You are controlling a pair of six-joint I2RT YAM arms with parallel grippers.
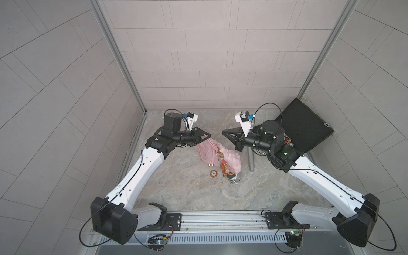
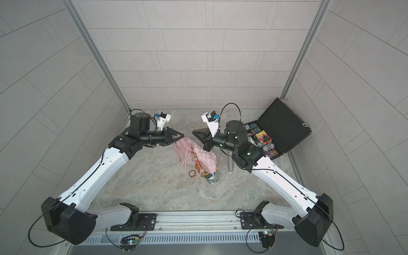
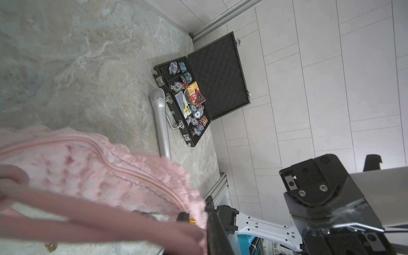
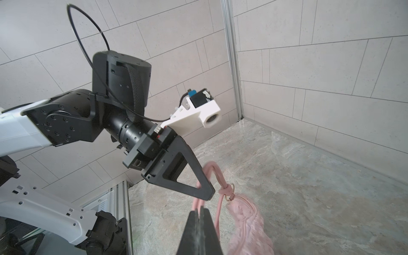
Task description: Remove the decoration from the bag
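Observation:
A fluffy pink bag (image 1: 229,161) hangs below my left gripper (image 1: 206,135), its rope handles (image 4: 212,167) at that gripper's fingers. The left gripper looks shut on the bag's handle. Orange and gold decorations (image 2: 198,165) dangle on the bag's front. My right gripper is to the right and slightly above the bag, shut with nothing visible between its fingers. The left wrist view shows the pink fur and zipper (image 3: 97,157) up close.
An open black case of chips and cards (image 3: 193,102) lies at the back right, a silver microphone (image 3: 160,123) beside it. A small round object (image 1: 213,173) and a grey item with yellow parts (image 2: 210,178) lie at the front middle.

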